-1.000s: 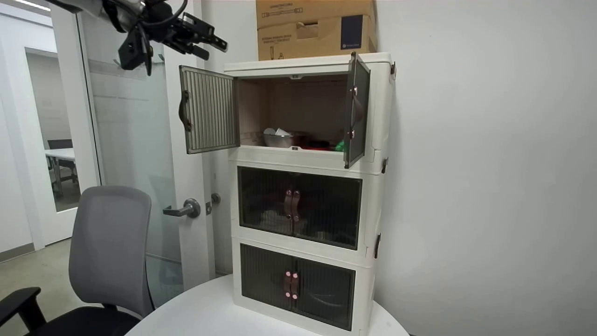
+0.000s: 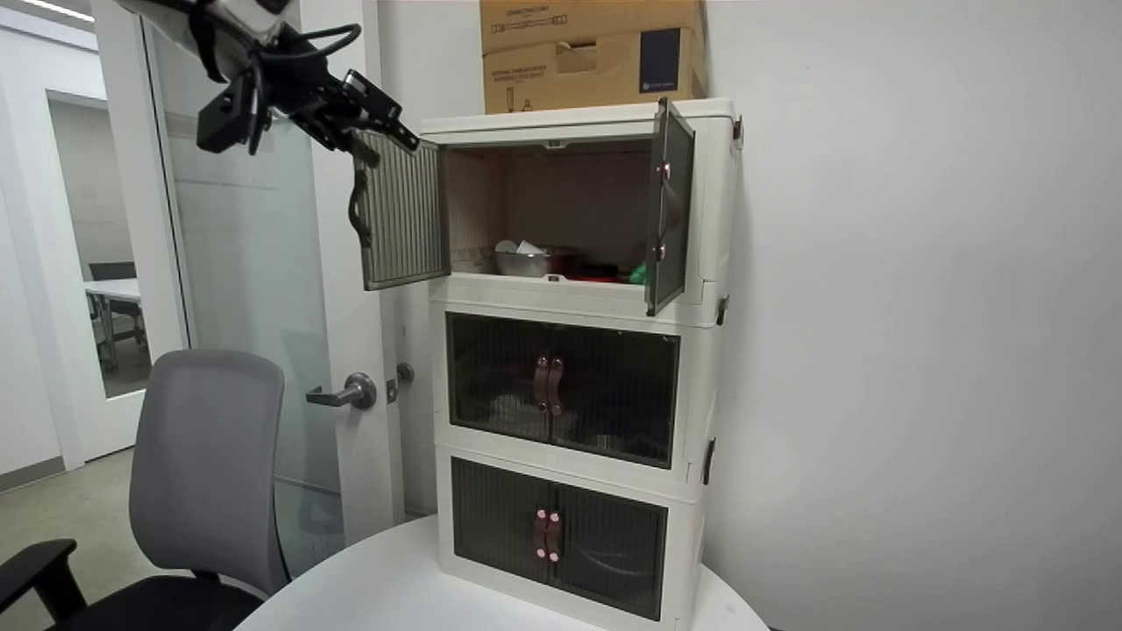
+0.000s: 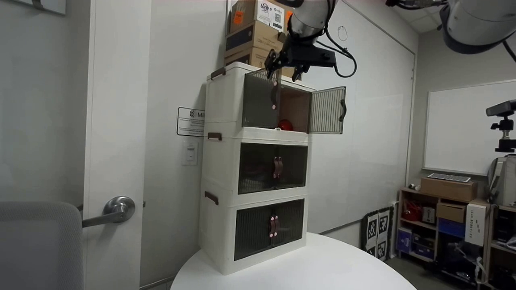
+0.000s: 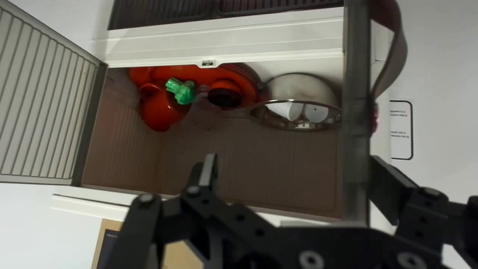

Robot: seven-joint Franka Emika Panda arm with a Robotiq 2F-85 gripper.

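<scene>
The top compartment of the white cabinet (image 2: 578,298) has both doors ajar. Near the upper edge of its left door (image 2: 402,216), as exterior view 1 shows it, hangs my gripper (image 2: 389,149). In the wrist view my gripper is open, and that door (image 4: 357,112) runs edge-on between its fingers, much closer to the right-hand one. Whether a finger touches the door cannot be told. The other door (image 4: 42,101) stands swung out at the left of the wrist view. Its handle (image 3: 343,110) shows in exterior view 2.
Inside are a metal pan (image 4: 295,116) with white cups, red cookware (image 4: 161,110) and a green item (image 4: 181,91). Cardboard boxes (image 2: 589,68) sit on top of the cabinet. The lower doors (image 2: 563,389) are closed. A chair (image 2: 210,463) stands left of the round table (image 2: 389,589).
My gripper has come down and slightly left to the left door's upper edge. That door has swung a little inward, its handle shifting right in exterior view 1. The other door looks unmoved.
</scene>
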